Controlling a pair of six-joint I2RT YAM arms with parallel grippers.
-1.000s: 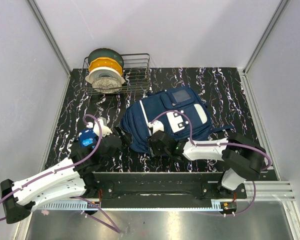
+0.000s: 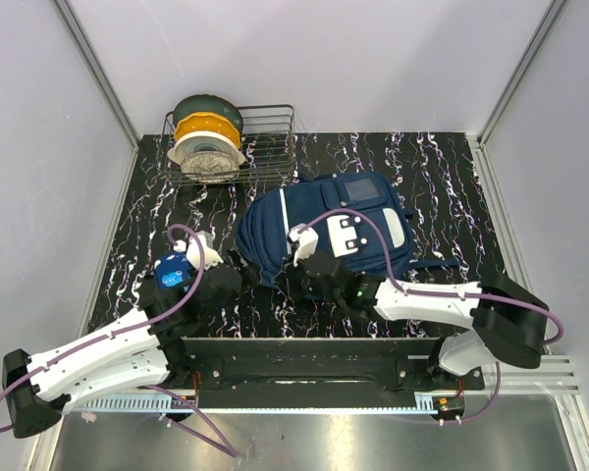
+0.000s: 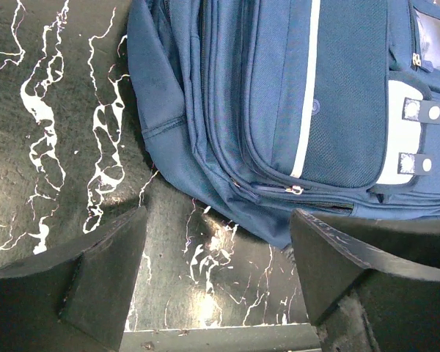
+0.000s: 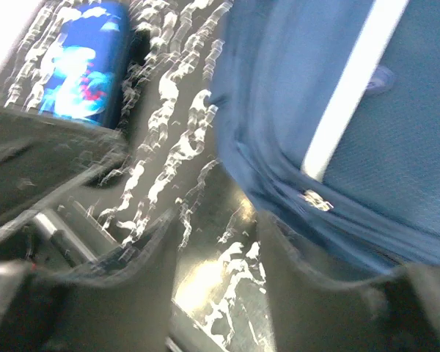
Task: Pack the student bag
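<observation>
A navy backpack (image 2: pixel 334 216) with a white stripe and white buckle patches lies flat on the dark marbled counter. My left gripper is part open over bare counter at the bag's lower left corner, nothing visible between its fingers. My right gripper is part open by the bag's zipped lower edge, also with only counter showing between its fingers; that wrist view is blurred. A blue item with a printed pattern (image 4: pixel 84 62) lies left of the bag, partly behind my left arm in the top view.
A wire dish rack (image 2: pixel 265 142) with several plates stands at the back left. The counter's front edge (image 2: pixel 373 340) runs just below both grippers. Some counter is clear at the right.
My right gripper closed at the backpack's zipped edge and came away with nothing between its fingers. My right arm has swung out and up from the bag's lower edge. The bag has turned slightly over the last second. My left arm looks unchanged.
</observation>
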